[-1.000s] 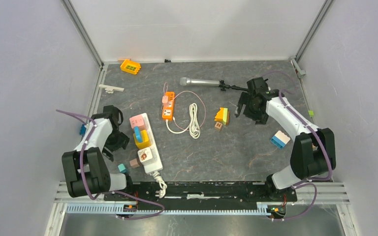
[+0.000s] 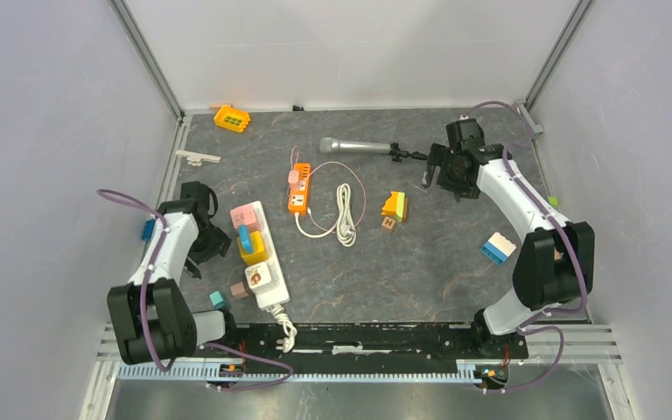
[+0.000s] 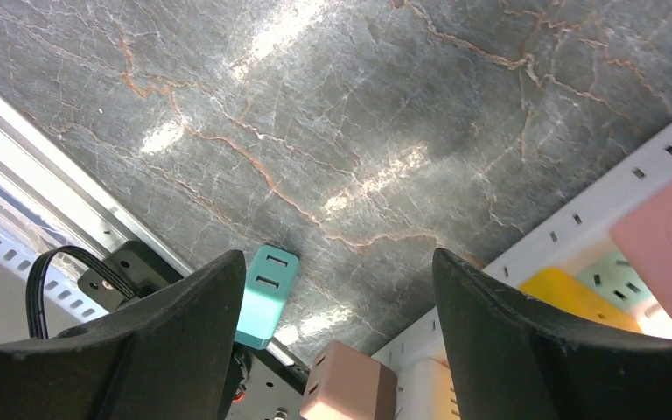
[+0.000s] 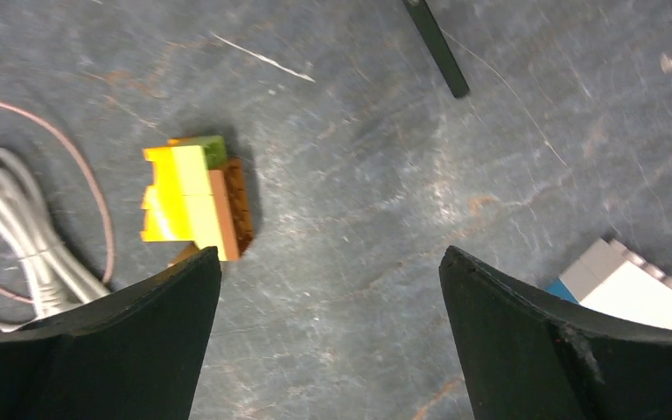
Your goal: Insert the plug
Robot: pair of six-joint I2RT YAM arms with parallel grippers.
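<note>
A pink plug (image 2: pixel 294 178) sits at the upper part of the orange power strip (image 2: pixel 299 200), its thin pink cable looping to the right. Whether it is fully seated cannot be told from above. My left gripper (image 2: pixel 212 257) hovers at the left, beside the white power strip (image 2: pixel 270 251). In the left wrist view its fingers (image 3: pixel 175 337) stand apart, with a teal block and a brown-pink block showing between them. Over at the upper right, my right gripper (image 2: pixel 434 166) is open, only grey table between its fingers. Neither gripper is near the plug.
A coiled white cable (image 2: pixel 345 215) lies right of the orange strip. Yellow-orange blocks (image 2: pixel 395 206) stand mid-table, and a microphone (image 2: pixel 359 147) lies at the back. Blue-white bricks (image 2: pixel 498 248) rest at the right. The white strip carries several coloured pieces. The front middle is bare.
Both arms have shifted slightly. The right gripper now sits a little farther right and back, and the left gripper has moved a little. The plug and other objects have stayed put.
</note>
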